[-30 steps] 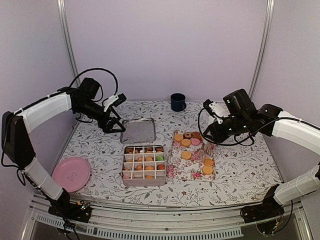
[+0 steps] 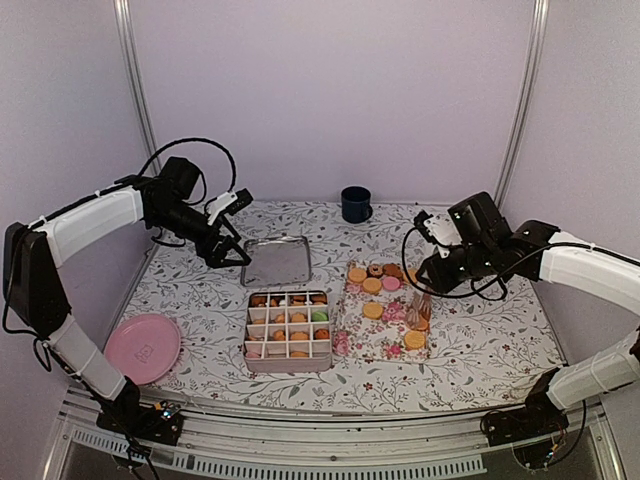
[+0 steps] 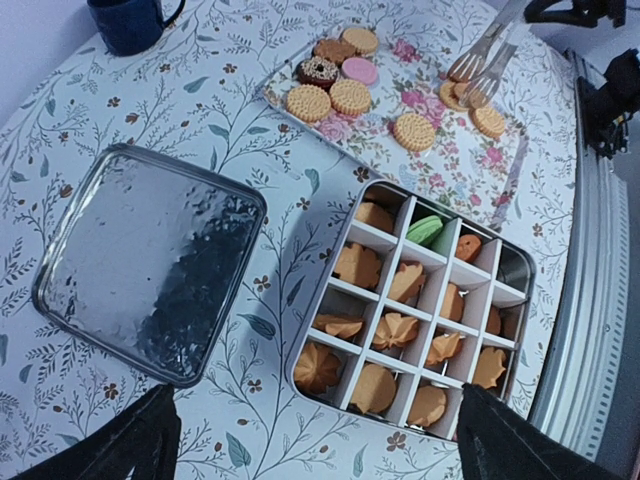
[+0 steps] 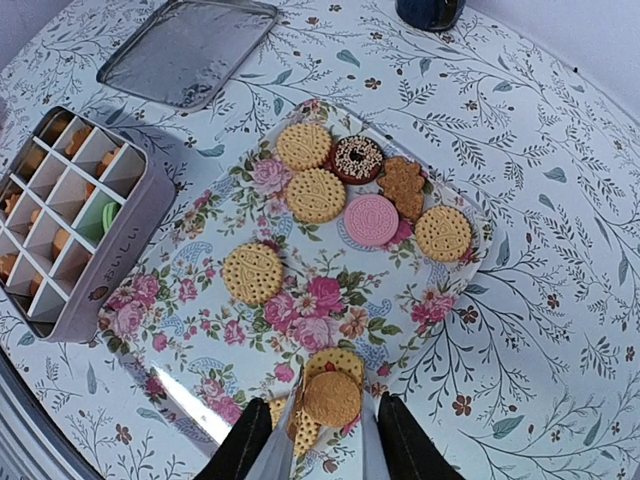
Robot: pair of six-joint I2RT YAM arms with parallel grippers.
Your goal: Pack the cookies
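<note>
My right gripper is down at the near right of the floral sheet (image 4: 190,345), its clear fingers on either side of a smooth round cookie (image 4: 332,400). That cookie overlaps a dotted one behind it; whether the fingers press on it cannot be told. Another biscuit lies close by, partly hidden by a finger in the right wrist view. Farther back are a pink cookie (image 4: 371,220), a chocolate ring (image 4: 356,159), a brown bear-shaped cookie (image 4: 402,187) and several tan biscuits. The divided box (image 2: 289,365) holds cookies in its compartments. Open and empty, my left gripper (image 2: 238,232) hangs at left.
An empty metal tray (image 2: 277,262) lies behind the box. A dark blue mug (image 2: 355,204) stands at the back, and a pink plate (image 2: 143,348) is at the front left. Bare tabletop extends right of the sheet.
Over the last second my right gripper has come down and toward the front, onto the near right cookies. The left arm and the box have not moved.
</note>
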